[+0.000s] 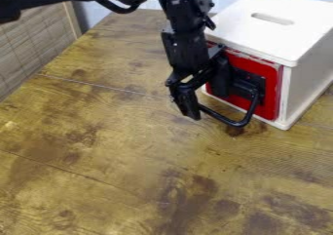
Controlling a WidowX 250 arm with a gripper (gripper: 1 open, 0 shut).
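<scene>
A white box with a drawer (297,58) stands at the right, its front a red panel (267,106) with a black looped handle (244,115) hanging low in front of it. The black robot arm (182,24) reaches down from the top to this front. Its gripper (198,100) is at the left of the red panel, close to the handle; whether its fingers are shut or hold anything cannot be made out against the dark parts.
The wooden table (92,161) is bare across the left and the foreground. A tiled panel (33,58) lies beyond its left edge.
</scene>
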